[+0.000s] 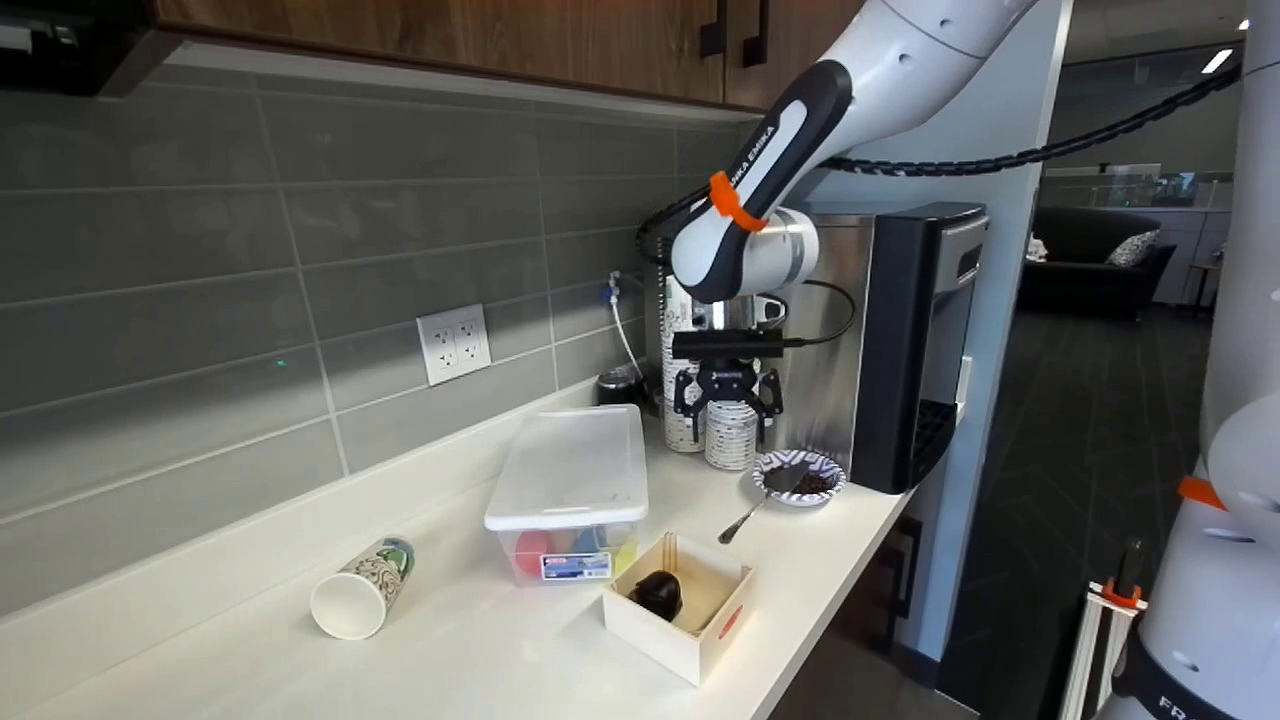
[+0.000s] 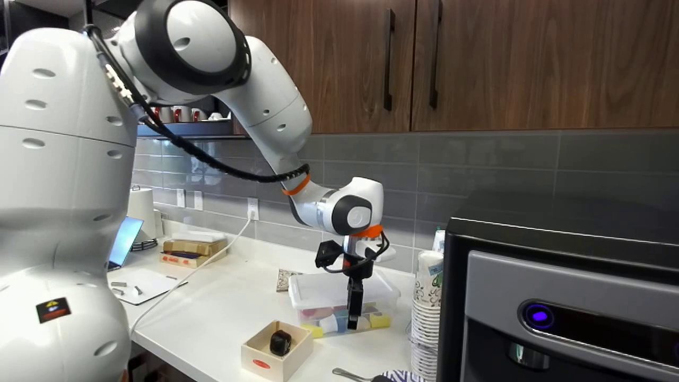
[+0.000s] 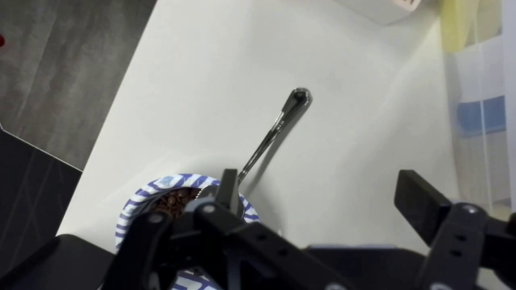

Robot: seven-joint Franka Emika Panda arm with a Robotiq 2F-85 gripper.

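Note:
My gripper (image 1: 731, 434) is open, its fingers wide apart with nothing between them. It hangs above the counter, in front of the cup stacks in exterior view 1. Below it in the wrist view, a blue-and-white patterned bowl (image 3: 126, 220) holds dark brown beans (image 3: 172, 202) and is partly covered by the left finger. A metal spoon (image 3: 275, 129) rests with its head in the bowl and its handle out over the counter. Nearby stands a pale open box (image 1: 654, 648) with a black object (image 1: 657, 594) in it.
A lidded clear bin (image 1: 573, 470) stands by the wall, and a paper cup (image 1: 351, 604) lies on its side farther left. Stacked paper cups (image 2: 425, 318) and a black-and-silver machine (image 2: 560, 267) border the bowl. The counter's front edge is close to the bowl.

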